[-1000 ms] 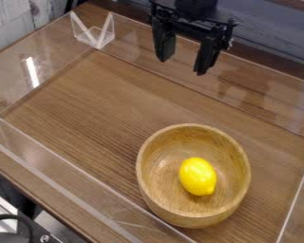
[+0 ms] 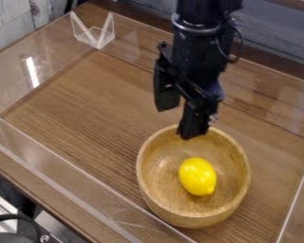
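Observation:
My black gripper [image 2: 180, 114] hangs over the middle of the table, just above the rear rim of a tan bowl [image 2: 160, 163]. A yellow oval object [image 2: 197, 176] lies in the bowl, forward of the gripper and apart from it. The dark fingers point down; whether they are open or shut is unclear against the dark arm body.
The wooden table [image 2: 68, 123] is clear on the left and at the right. A clear plastic object [image 2: 94, 28] stands at the back left. Walls edge the table at the back and left.
My arm has come forward and down from the back of the table toward the bowl. The bowl and yellow object have stayed put.

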